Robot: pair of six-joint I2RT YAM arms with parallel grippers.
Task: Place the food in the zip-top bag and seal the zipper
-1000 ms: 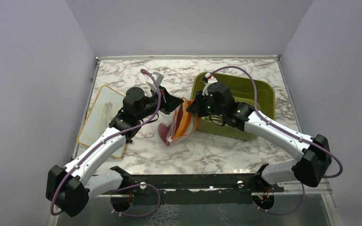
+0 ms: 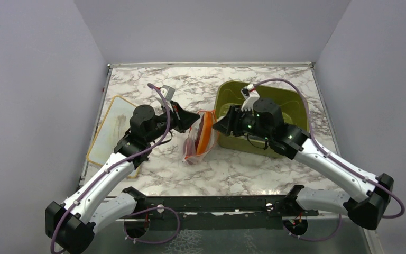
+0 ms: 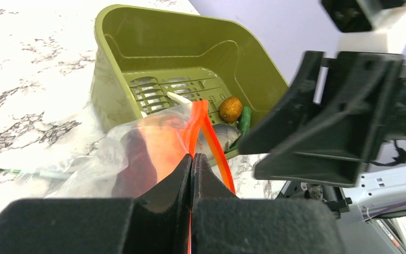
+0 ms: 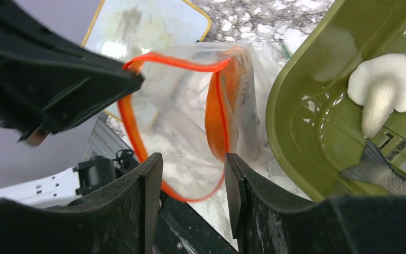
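The clear zip top bag (image 2: pixel 189 148) hangs upright beside the green bin, its orange-edged mouth gaping open. Pinched on one side of that orange edge, the tip of my left gripper is shut on the bag. Inside the bag an orange item shows through the plastic, with something darker red beside it in the left wrist view. My right gripper stands open a short way off the bag's right side; nothing lies between its fingers, and the bag's orange rim is seen beyond them.
A green bin (image 2: pixel 227 90) at the right holds a white mushroom (image 4: pixel 394 87), a fish (image 3: pixel 223 133), a brown round item (image 3: pixel 230 109) and a green one (image 3: pixel 245 119). On the left lies a cutting board (image 2: pixel 111 124). Marble table shows bare in front.
My right gripper has drawn away to the right, off the bag's edge. The left gripper has shifted slightly left with the bag, which now hangs narrower and more upright.
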